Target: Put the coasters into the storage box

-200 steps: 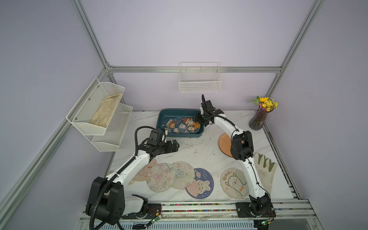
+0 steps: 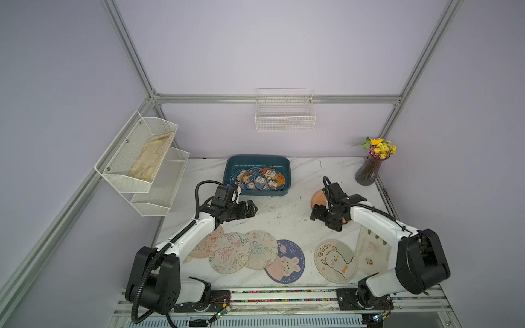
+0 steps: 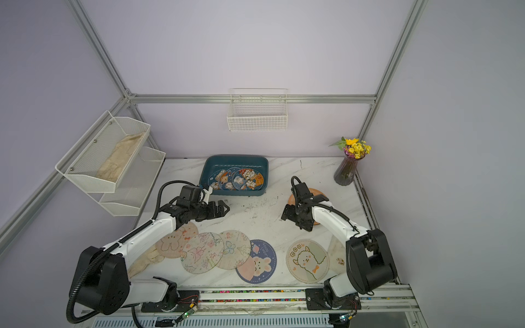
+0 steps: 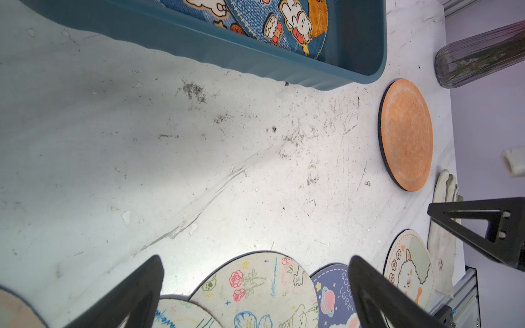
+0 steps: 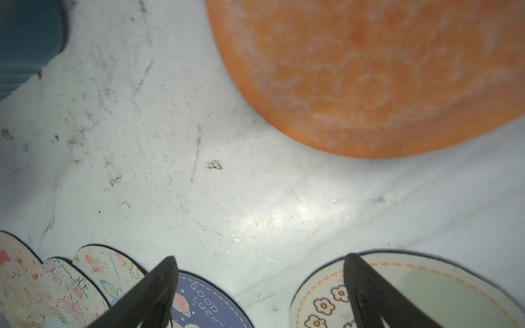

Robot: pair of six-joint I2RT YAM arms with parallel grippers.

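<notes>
A teal storage box [image 2: 256, 160] holding several denim-patterned coasters [image 4: 298, 24] stands at the back centre. An orange coaster [image 4: 405, 134] lies right of it, with my open right gripper [image 2: 320, 216] above its near left edge, holding nothing. My open left gripper [image 2: 247, 208] hangs empty just in front of the box. Several printed coasters line the front: an overlapping group [image 2: 229, 254] at left, a blue rabbit one [image 2: 289, 262] in the middle and an alpaca one [image 2: 333, 259] at right.
A vase of flowers [image 2: 367, 170] stands at the back right. A white two-tier rack [image 2: 141, 187] is at the left, a wire basket [image 2: 284, 123] on the back wall. The table's centre is clear. Pale gloves [image 4: 444, 229] lie at the right edge.
My right gripper has moved from the box's right side toward the front right, over the orange coaster. The left arm is nearly unchanged.
</notes>
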